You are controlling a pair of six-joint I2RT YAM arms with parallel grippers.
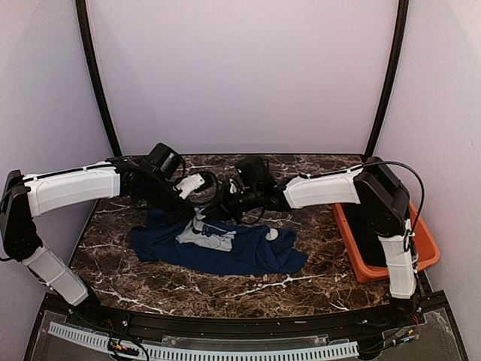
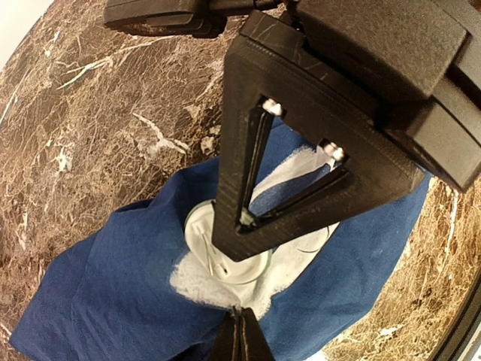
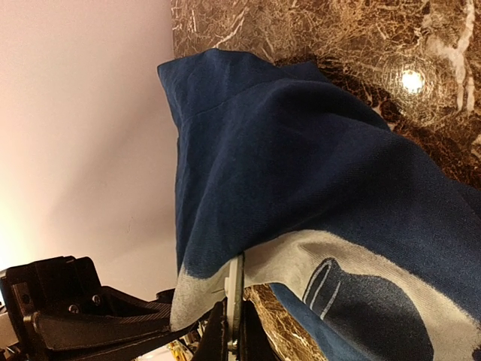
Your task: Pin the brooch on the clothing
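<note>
The dark blue clothing [image 1: 218, 259] with its pale print lies bunched on the table. In the left wrist view, my left gripper is shut on a fold of it at the border of the pale print. Right above that fold is the round, pale brooch [image 2: 234, 271], its pin side showing, partly covered by the other gripper's finger. My right gripper is shut on the brooch, seen edge-on as a thin disc [image 3: 235, 289] against the pale cloth. Whether the pin passes through the fabric cannot be told.
An orange bin [image 1: 428, 244] stands at the right. A white round piece [image 1: 272, 235] rests on the right part of the clothing. Marble table [image 1: 225, 293] in front of the clothing is clear. Both grippers are very close together.
</note>
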